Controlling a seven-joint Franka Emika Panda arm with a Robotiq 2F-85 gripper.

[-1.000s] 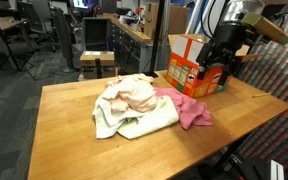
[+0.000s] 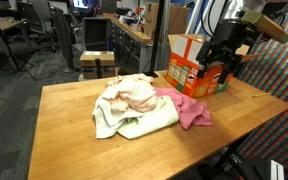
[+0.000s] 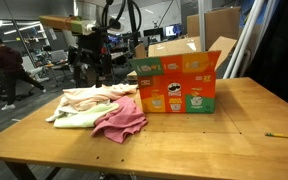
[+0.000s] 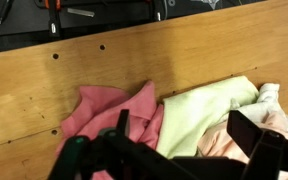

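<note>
Three cloths lie crumpled together on the wooden table: a peach one (image 2: 130,95), a pale yellow-green one (image 2: 150,121) and a dusty pink one (image 2: 191,108). From above, the wrist view shows the pink cloth (image 4: 102,112) at left, the yellow-green cloth (image 4: 200,114) in the middle and part of the peach cloth (image 4: 272,117) at right. My gripper is open, its dark fingers (image 4: 246,137) wide apart over the cloths. In exterior view 2 the gripper (image 3: 87,78) hangs above the pile, apart from it.
An orange, red and green cardboard box (image 3: 177,83) with raised flaps stands on the table beside the cloths. A pencil (image 3: 284,136) lies toward the right in exterior view 2. Bare table (image 2: 69,125) stretches to the left of the cloths in exterior view 1.
</note>
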